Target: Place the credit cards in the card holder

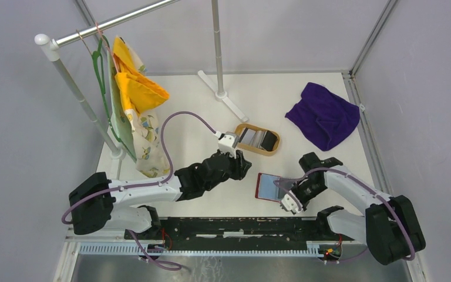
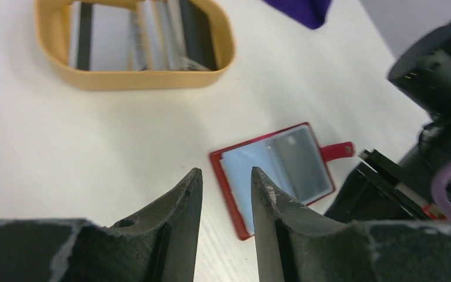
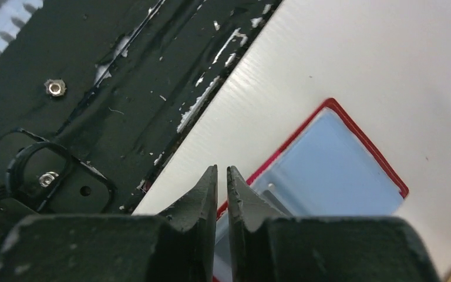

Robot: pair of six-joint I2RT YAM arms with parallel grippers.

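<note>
The red-edged card holder (image 1: 267, 187) lies open on the table, with light blue and grey pockets (image 2: 299, 161). Above it in the top view, a tan tray (image 1: 273, 150) holds several cards. My left gripper (image 1: 241, 167) hangs left of the holder; in its wrist view the fingertips (image 2: 197, 176) are slightly apart, with nothing clearly visible between them. My right gripper (image 1: 293, 197) is over the holder's right part; in its wrist view the fingertips (image 3: 211, 173) are close together, a narrow gap between them, low over the grey pocket.
A purple cloth (image 1: 323, 114) lies at the back right. A garment rack (image 1: 79, 97) with hanging clothes stands on the left. The black table edge (image 3: 123, 106) runs near the holder. The left middle of the table is clear.
</note>
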